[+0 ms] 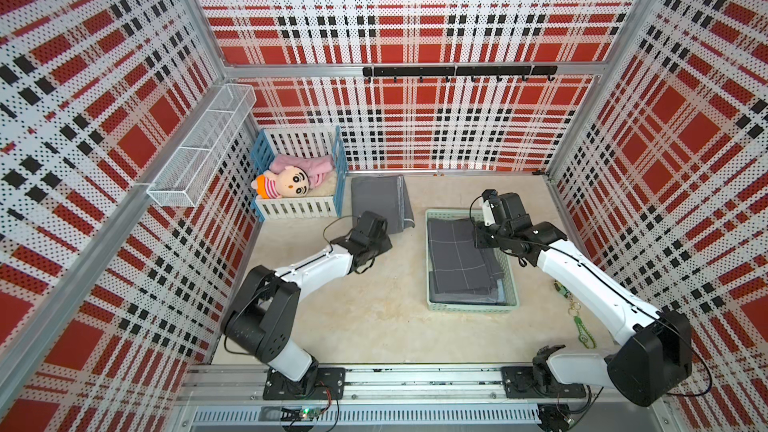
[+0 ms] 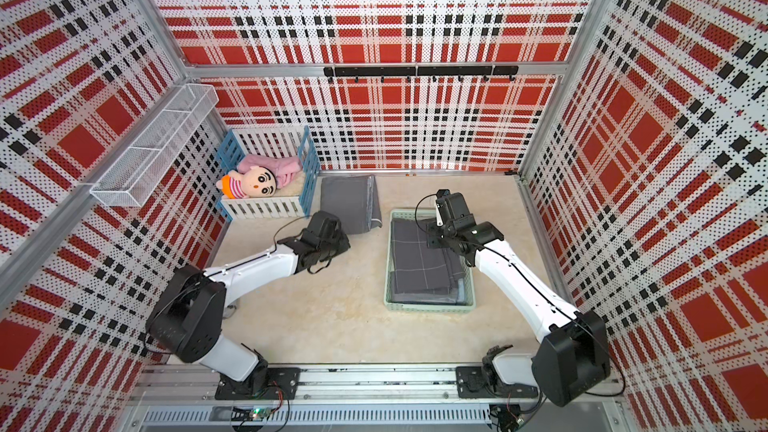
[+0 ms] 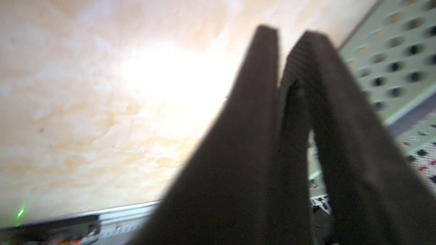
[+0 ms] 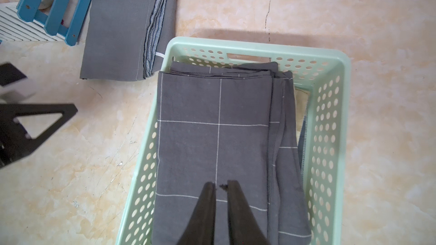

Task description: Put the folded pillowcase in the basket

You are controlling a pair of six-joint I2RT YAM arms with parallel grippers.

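Note:
A folded grey cloth [image 1: 374, 196] lies flat on the table beside the blue and white crib, outside the basket; a striped edge shows along its right side. In the green basket [image 4: 338, 122] lies a stack of dark grey folded cloth [image 4: 190, 154] with white grid lines. My left gripper is shut over bare table, in front of the loose cloth, with nothing visible between its fingers. Over the basket's right part, my right gripper has a narrow gap between its fingertips and holds nothing that I can see.
The crib [image 2: 266, 208] at the back left holds a doll [image 2: 252, 181] and a pink cloth. A green cord [image 1: 582, 332] lies right of the basket. Bare table stretches between the left arm and the basket.

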